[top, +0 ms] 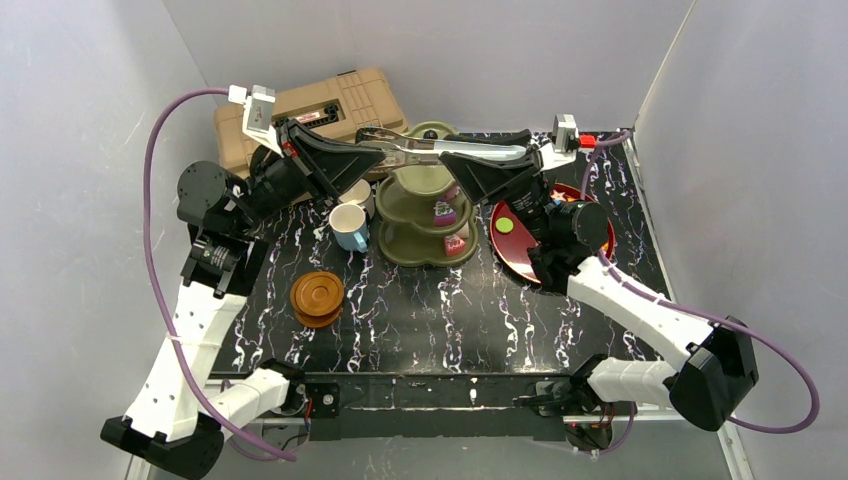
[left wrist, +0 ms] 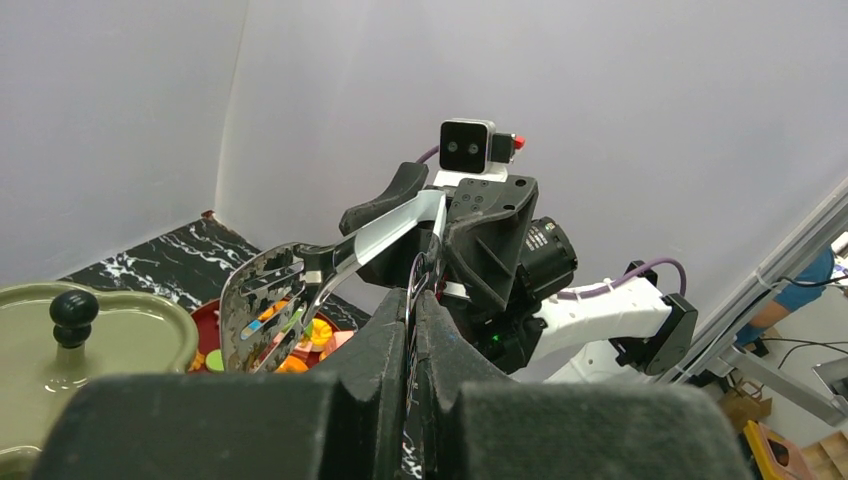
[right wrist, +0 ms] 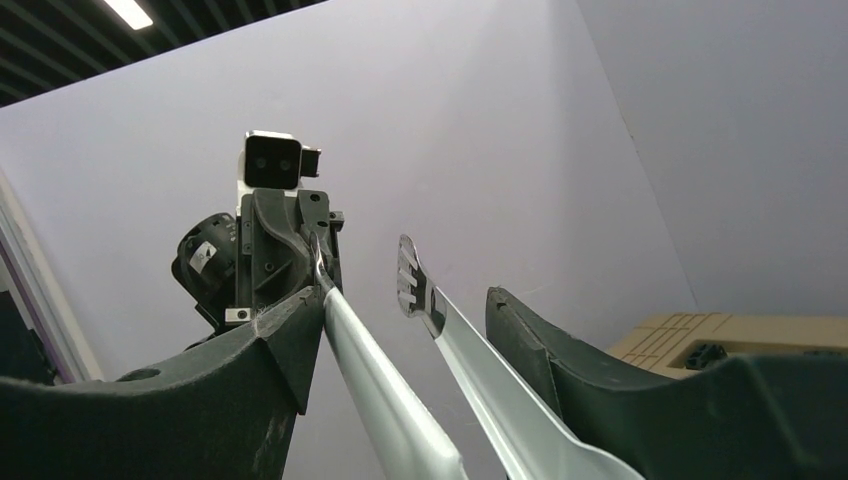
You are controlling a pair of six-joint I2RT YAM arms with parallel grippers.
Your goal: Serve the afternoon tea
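Observation:
Silver serving tongs (top: pixel 470 150) span my two grippers above the green tiered stand (top: pixel 420 245). My left gripper (top: pixel 372 152) is shut at the tip end of the tongs, with thin metal at its fingertips in the left wrist view. My right gripper has the tongs' white-looking arms (right wrist: pixel 385 400) between its fingers; its fingers stand partly apart. Pink and purple pastries sit on the stand. A red plate (top: pixel 515 255) with toy food is partly hidden under the right arm.
Two mugs (top: pixel 348 228) stand left of the stand, with stacked wooden coasters (top: pixel 318 295) in front of them. A tan case (top: pixel 240 135) lies at the back left. The front middle of the marble table is clear.

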